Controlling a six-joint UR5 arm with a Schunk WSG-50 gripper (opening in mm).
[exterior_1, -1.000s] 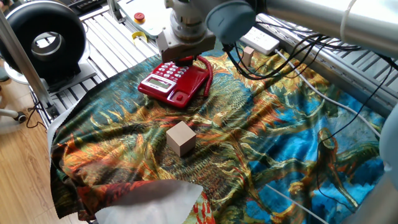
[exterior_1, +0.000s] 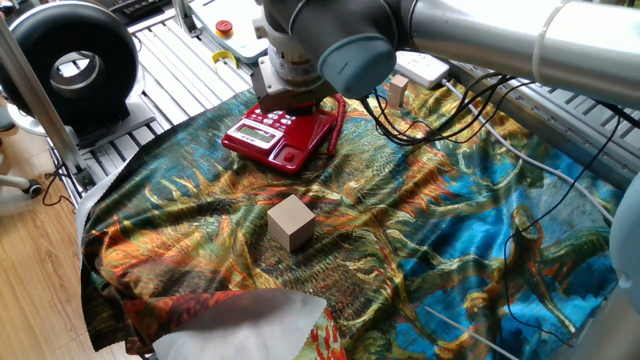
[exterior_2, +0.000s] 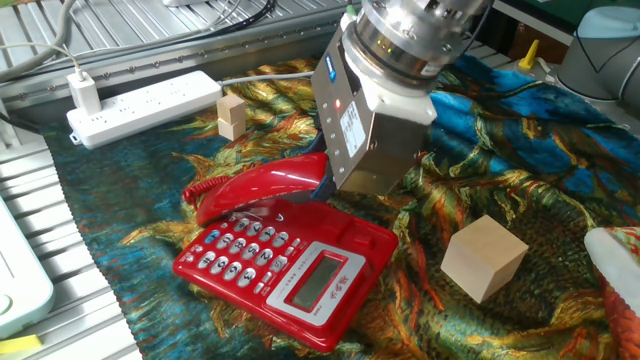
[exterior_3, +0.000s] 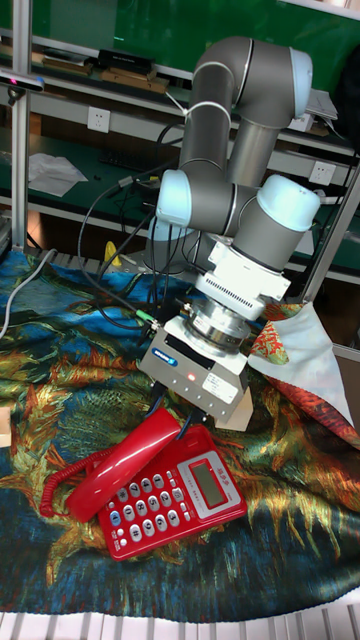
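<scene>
A red desk phone (exterior_2: 330, 250) with keypad and small display sits on the patterned cloth. Its red handset (exterior_2: 262, 186) is out of line with the cradle; the end at my gripper appears raised, while the other end is low over the phone's edge. In exterior view 3, my gripper (exterior_3: 176, 418) points down with its dark fingers on either side of the handset (exterior_3: 126, 466) near its upper end, apparently shut on it. The arm hides most of that grip in exterior view 1, where the phone's empty cradle hollow (exterior_1: 290, 157) shows.
A wooden cube (exterior_2: 484, 258) stands on the cloth near the phone. Small wooden blocks (exterior_2: 231, 118) stand by a white power strip (exterior_2: 145, 108). The coiled cord (exterior_1: 337, 128) runs beside the phone. Folds ripple through the cloth (exterior_1: 430, 230), and black cables hang from the arm.
My gripper has shifted a little left and farther over the phone in exterior view 1, with the arm's joint and cables following. Phone base and cube have stayed put.
</scene>
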